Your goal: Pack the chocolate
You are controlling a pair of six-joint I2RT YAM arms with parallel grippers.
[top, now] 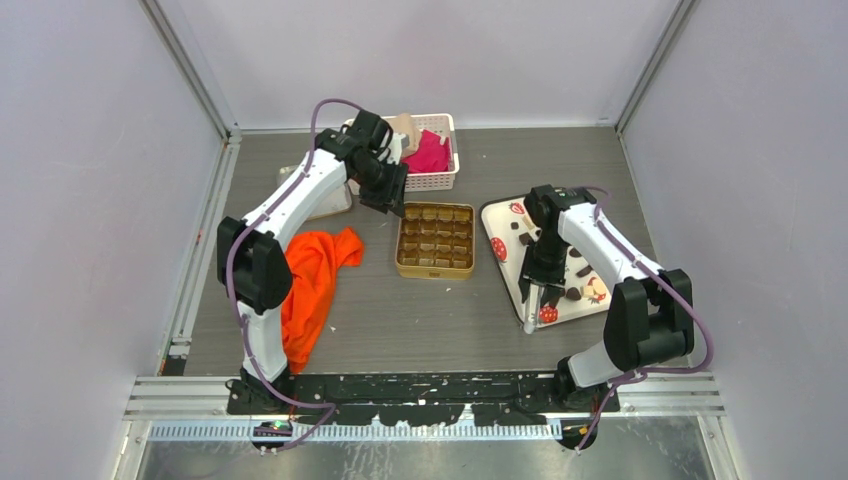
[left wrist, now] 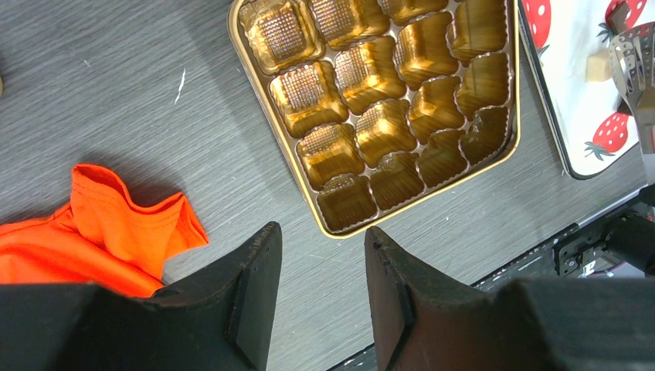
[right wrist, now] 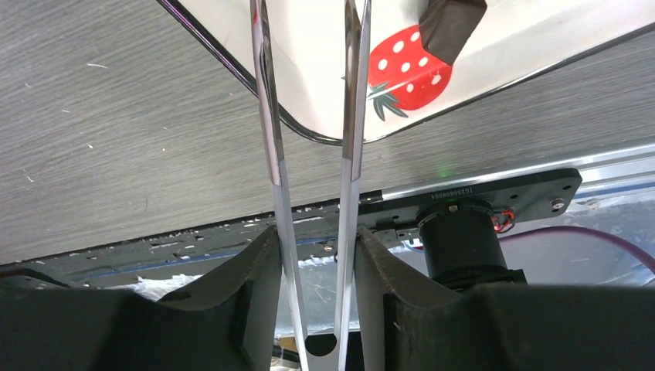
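The gold chocolate box, with empty compartments, sits mid-table. My left gripper is open near the box's corner, nothing between its fingers. At the right lies a white strawberry-print tray with several chocolates; a dark brown one shows beside a printed strawberry. My right gripper has metal tongs between its fingers, pressing on both tong arms, which stand apart. In the left wrist view the slotted tips of the tongs hang over the tray. Whether they touch a chocolate I cannot tell.
An orange cloth lies at the left. Behind the box stands a white basket with a pink cloth in it. A pale container is partly hidden by the left arm. The table in front of the box is clear.
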